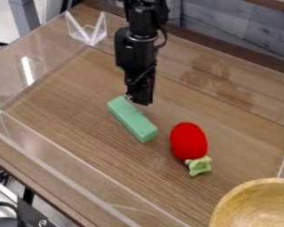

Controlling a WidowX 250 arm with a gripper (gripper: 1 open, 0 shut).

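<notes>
My black gripper (138, 74) hangs over the wooden table (56, 124), behind a mint-green block (132, 119) and raised a little above it. Its fingers look shut, with nothing visible between them. The green block lies flat and slanted in the middle of the table. To its right lies a red oval object (188, 140) with a light green piece (197, 165) at its near end.
A yellow bowl (245, 208) sits at the near right corner. A see-through plastic holder stands at the back left of the table, and the back right is clear. A brown wooden ledge runs along the back.
</notes>
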